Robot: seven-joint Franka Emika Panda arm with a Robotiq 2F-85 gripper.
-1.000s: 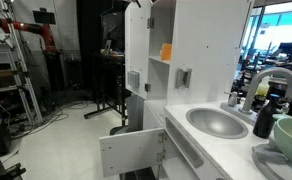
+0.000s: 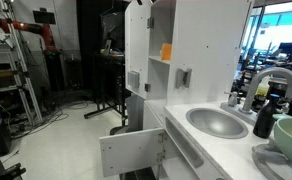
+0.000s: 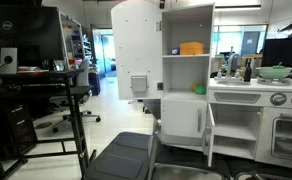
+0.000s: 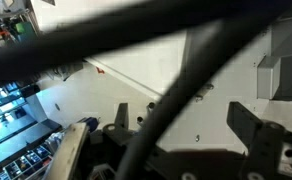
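Observation:
In the wrist view my gripper stands open, its dark fingers (image 4: pixel 120 117) wide apart and nothing visible between them. Thick black cables (image 4: pixel 176 95) cross that view and hide part of the scene. The tall white upper cabinet door (image 3: pixel 136 45) hangs open, with a grey handle (image 3: pixel 139 83) low on it. Inside the cabinet an orange container (image 3: pixel 192 48) rests on a shelf. Below, a white lower door (image 2: pixel 131 152) is swung open too. The gripper cannot be made out clearly in the exterior views.
On the white counter are a round sink (image 2: pixel 216 123), a faucet (image 2: pixel 271 77), a dark bottle (image 2: pixel 265 118) and a green pot (image 2: pixel 291 140). A small green item (image 3: pixel 200 90) sits at the cabinet's bottom. Open floor (image 2: pixel 61 150) lies left of the doors.
A dark arm part at the top edge by the tall door has shifted slightly. The doors and the counter items look unmoved.

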